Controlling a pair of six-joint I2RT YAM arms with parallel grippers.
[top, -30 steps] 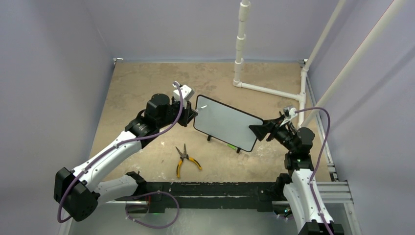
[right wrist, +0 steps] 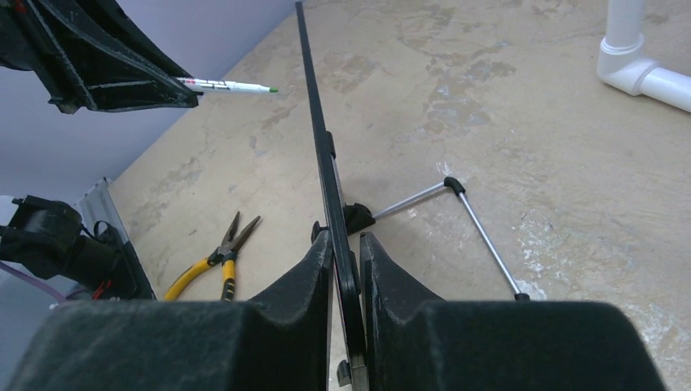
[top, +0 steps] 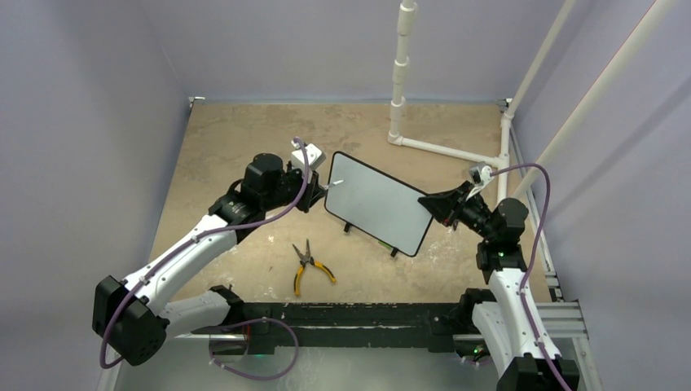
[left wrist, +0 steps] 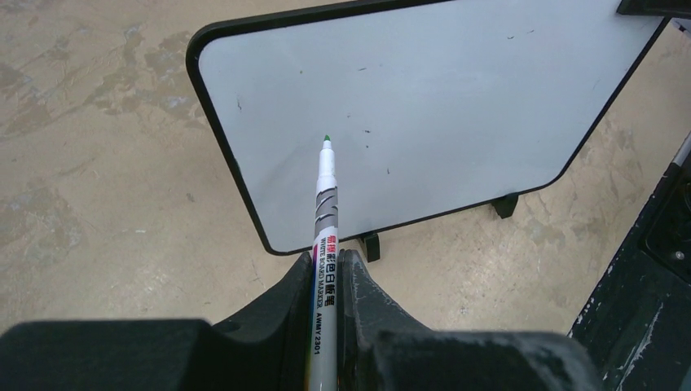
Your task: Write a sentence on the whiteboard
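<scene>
The whiteboard (top: 376, 205), white with a black frame, leans on its stand in the middle of the table. My left gripper is shut on a white marker (left wrist: 326, 212) whose green tip points at the board's left part. In the right wrist view the marker's tip (right wrist: 273, 90) stands clear of the board. At the board's right edge, my right gripper is shut on the black frame (right wrist: 326, 175). The board face carries only a few small specks and no writing in the left wrist view; its upper part is cut off there.
Pliers with yellow handles (top: 313, 267) lie open in front of the board. A white pipe frame (top: 448, 151) stands at the back right. Behind the board, its thin metal stand leg (right wrist: 489, 239) reaches out over the table. Bare table lies at the back left.
My right gripper has gone from open to shut on the board's right edge. The board has shifted slightly. The left arm, with the marker, has barely moved.
</scene>
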